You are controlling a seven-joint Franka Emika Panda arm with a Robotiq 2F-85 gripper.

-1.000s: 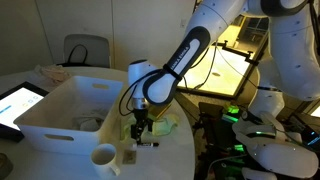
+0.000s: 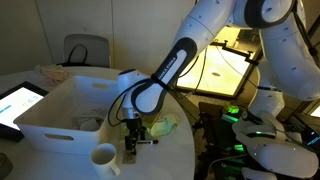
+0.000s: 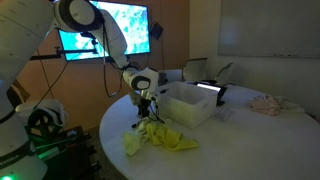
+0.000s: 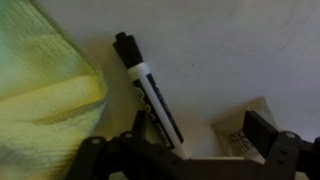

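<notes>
A black-capped marker (image 4: 148,92) with a pale label lies slantwise on the table in the wrist view, its lower end running down toward the gripper's base. My gripper is open above the table, with the marker nearer the left finger (image 4: 138,125) and a small beige packet (image 4: 238,128) partly behind the right one. Exterior view 1 has the gripper (image 2: 132,132) low over the table, beside the marker (image 2: 147,142) and behind the packet (image 2: 129,157). No object is held between the fingers.
Yellow-green cloth (image 4: 45,100) lies close behind the marker. A white mug (image 2: 105,160) stands near the packet, and a large white open box (image 2: 60,138) is behind it. The front-right tabletop (image 2: 175,160) is clear.
In exterior view 1 the gripper has come down and shifted left a little, to low beside the marker and packet. Those objects appear to stay put.
</notes>
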